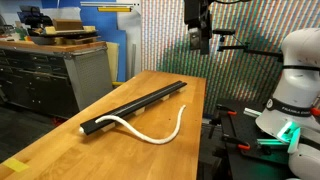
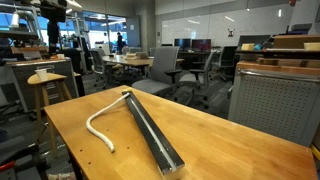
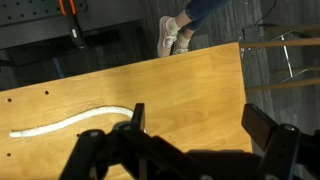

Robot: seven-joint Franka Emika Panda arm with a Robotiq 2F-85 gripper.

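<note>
A white flexible hose or cord (image 1: 150, 138) lies in a loose curve on the wooden table. Beside it runs a long, narrow black channel (image 1: 140, 103), also seen as a dark trough (image 2: 155, 133) in exterior view 2. One end of the white hose (image 2: 92, 124) comes close to the channel's far end there; whether they touch I cannot tell. High above the table hangs my gripper (image 1: 199, 42), clear of both. The wrist view has my gripper with its fingers wide apart and only bare tabletop between them; the gripper body hides the channel.
The wooden table (image 2: 225, 145) has wide free room beside the channel. A stool (image 2: 47, 92) and office chairs (image 2: 190, 80) stand around. Someone's shoes (image 3: 172, 38) are near the table edge in the wrist view. A grey cabinet (image 1: 75, 80) is behind.
</note>
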